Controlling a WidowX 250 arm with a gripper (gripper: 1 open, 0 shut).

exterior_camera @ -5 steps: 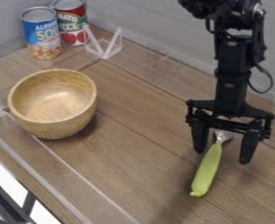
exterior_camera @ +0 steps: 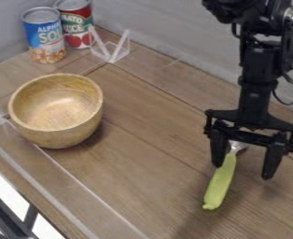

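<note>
My black gripper point(exterior_camera: 245, 159) hangs at the right of the camera view, open, its two fingers pointing down over the upper end of a long green object point(exterior_camera: 217, 189), perhaps a toy vegetable, that lies on the wooden table point(exterior_camera: 136, 177). A small pale piece shows at that upper end, partly hidden by the gripper. Whether the fingers touch the object I cannot tell.
A wooden bowl point(exterior_camera: 56, 119) sits at the left. Two cans, a blue one point(exterior_camera: 46, 35) and a red one point(exterior_camera: 76, 28), stand at the back left by the wall. The middle of the table is clear.
The gripper has shifted very slightly around the upper end of the green object; otherwise the scene looks the same.
</note>
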